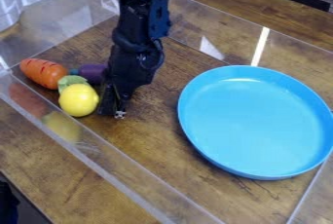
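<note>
My black gripper (115,104) reaches down to the wooden table just right of a yellow round fruit (78,98), at the left of the view. Its fingertips are dark and low, and whether anything is between them is hard to see. Beside the fruit lie an orange carrot (42,72), a purple vegetable (92,72) and a green item (69,83), partly behind the fruit.
A large blue plate (254,121) takes up the right side. Clear plastic walls border the work area. Bare table (176,179) lies in front of and behind the plate.
</note>
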